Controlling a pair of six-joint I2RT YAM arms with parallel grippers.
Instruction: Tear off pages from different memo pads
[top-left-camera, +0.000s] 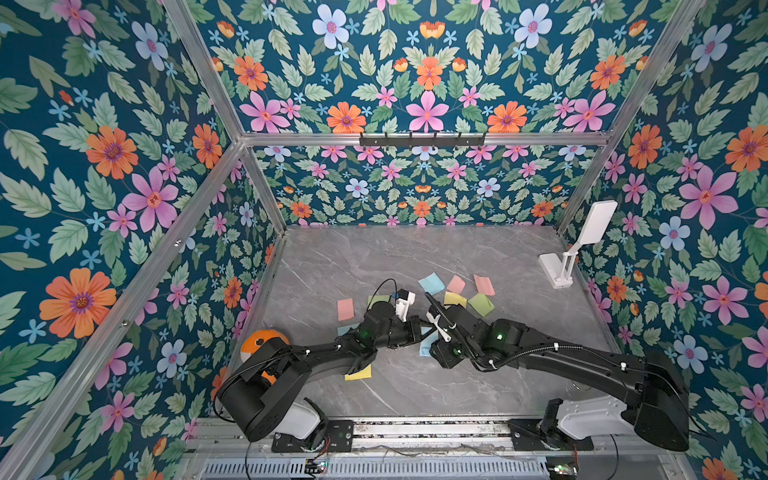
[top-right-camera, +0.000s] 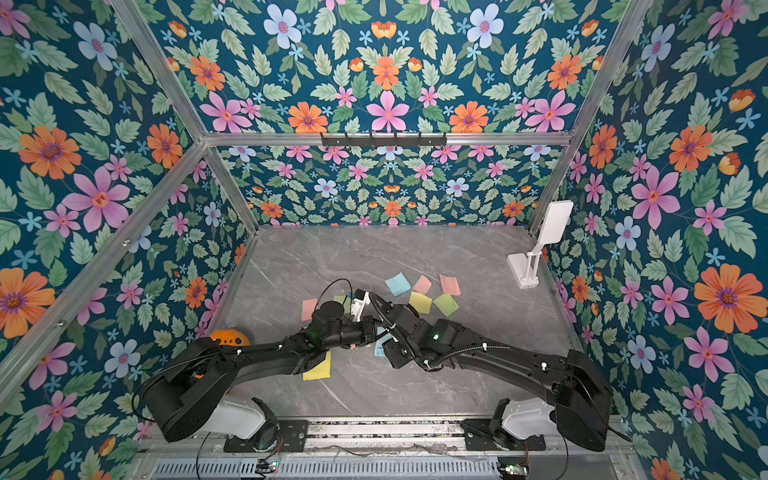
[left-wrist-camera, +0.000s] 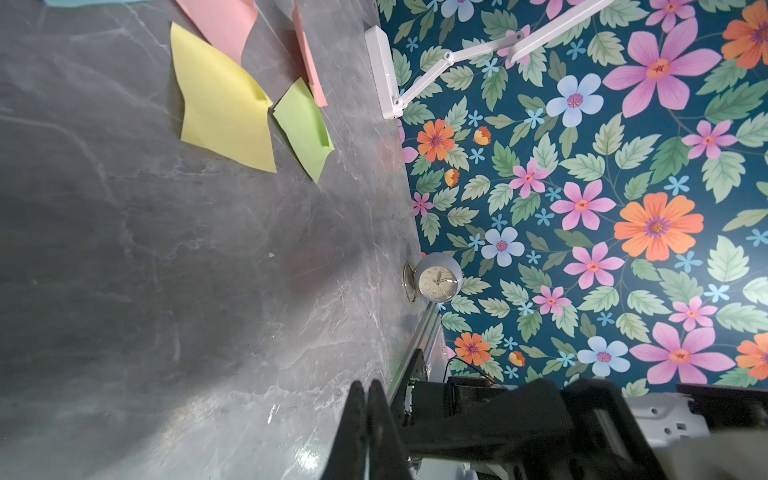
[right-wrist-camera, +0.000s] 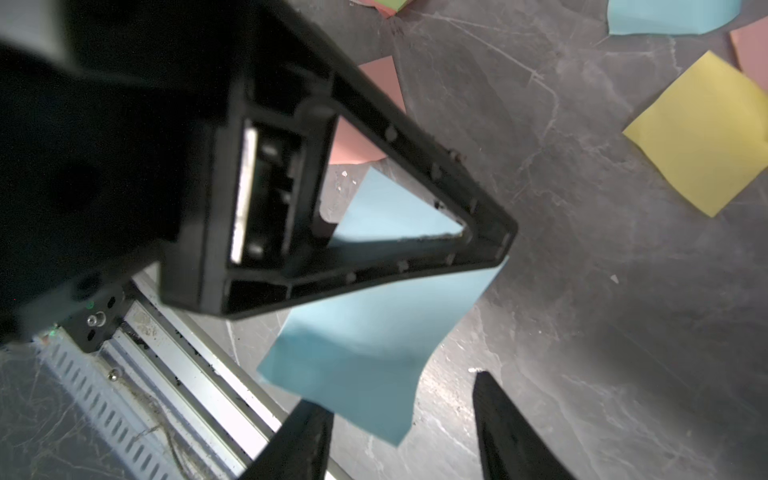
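Note:
A light blue paper (right-wrist-camera: 360, 344) is raised at the middle of the table, its lower part curling in the right wrist view. My left gripper is shut across it. Just beside the paper's free lower edge, my right gripper stands part open, its two fingers apart with nothing gripped. From above, blue paper (top-left-camera: 428, 344) shows between the two arms, partly covered by them. Whether it is a whole pad or one page cannot be told.
Beyond the arms lie yellow (right-wrist-camera: 704, 132), green (top-left-camera: 481, 304), pink (top-left-camera: 484, 285) and blue (top-left-camera: 432, 282) papers. A pink (top-left-camera: 345, 309) and another yellow paper (top-left-camera: 359, 373) lie near the left arm. An orange object (top-left-camera: 264, 342) stands far left, a white lamp (top-left-camera: 564, 260) back right.

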